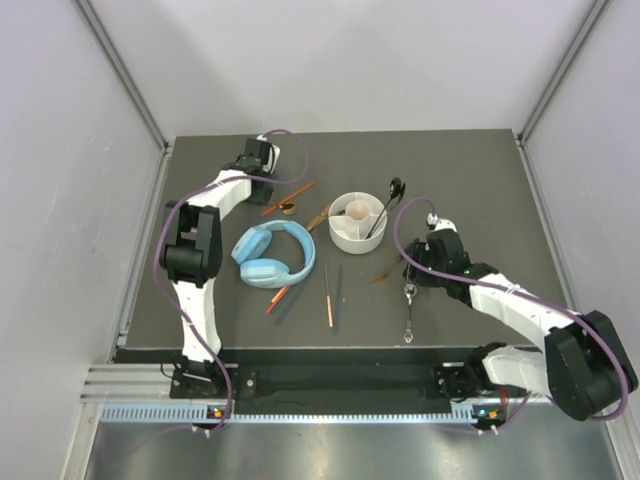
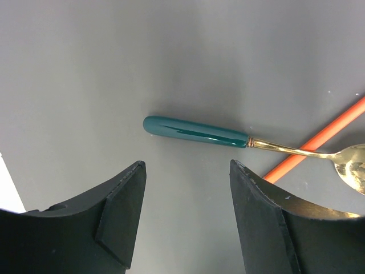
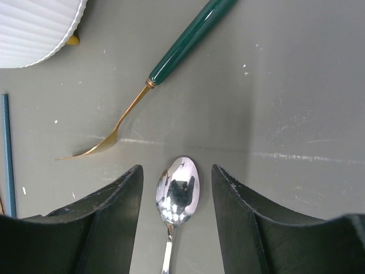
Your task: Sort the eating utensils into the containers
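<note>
My left gripper [image 1: 262,180] hangs at the back left, its open fingers below a green-handled gold spoon [image 2: 195,131] that crosses an orange chopstick [image 2: 339,123] in the left wrist view. My right gripper [image 1: 420,262] is open over the right side, near a steel spoon [image 3: 178,191] and a gold fork with a green handle [image 3: 188,37]. A white divided container [image 1: 355,230] stands in the middle, holding black spoons [image 1: 389,202].
Blue headphones [image 1: 265,270] lie left of centre, with several chopsticks [image 1: 339,300] below and beside them. The back right of the dark table [image 1: 470,165] is clear.
</note>
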